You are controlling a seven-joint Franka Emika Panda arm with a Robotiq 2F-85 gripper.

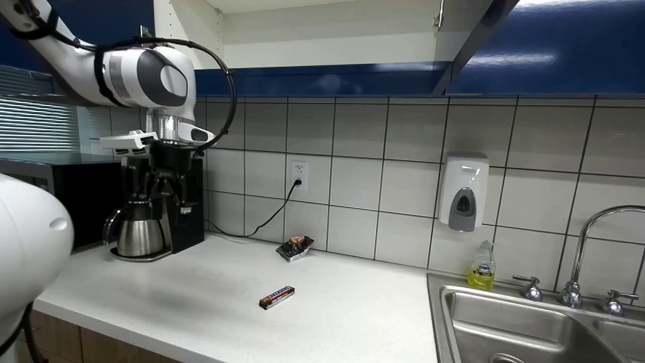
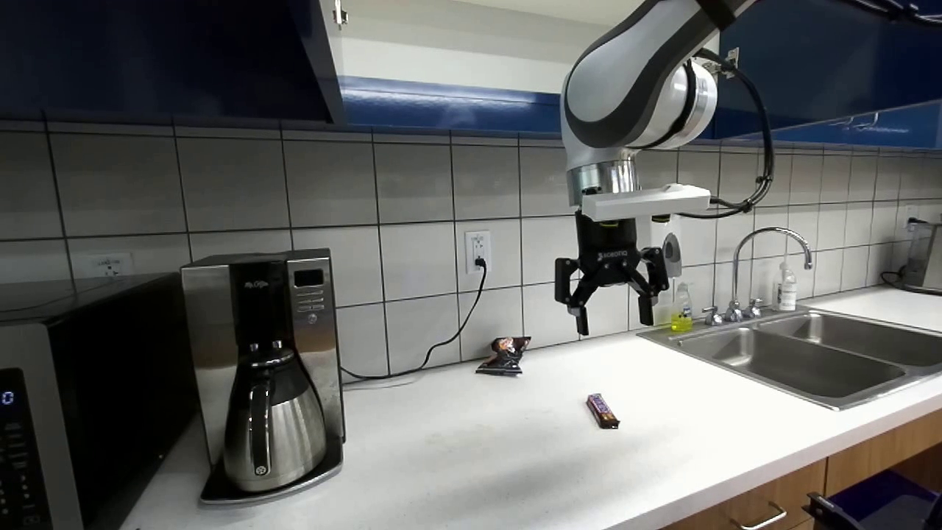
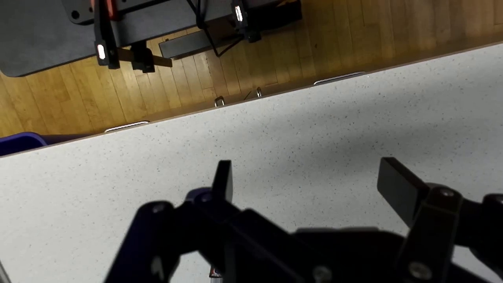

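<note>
My gripper (image 2: 615, 323) hangs open above the counter in exterior view 2, with nothing between its fingers. The wrist view shows the two fingertips wide apart over bare counter, the gripper facing down. A dark candy bar (image 1: 276, 297) with a coloured label lies flat on the white counter, well away from the fingers; in exterior view 2 the bar (image 2: 603, 411) is below the gripper's height. Only a small corner of it (image 3: 215, 272) shows in the wrist view. A black crinkled snack bag (image 1: 295, 248) rests near the tiled wall.
A coffee maker (image 2: 331, 353) with a steel carafe (image 2: 275, 433) stands on the left by a black microwave (image 2: 115, 353). The sink (image 1: 444, 314) and a yellow soap bottle (image 1: 481, 266) are on the right. An open cupboard (image 1: 326, 42) hangs overhead. Mid-counter is mostly clear.
</note>
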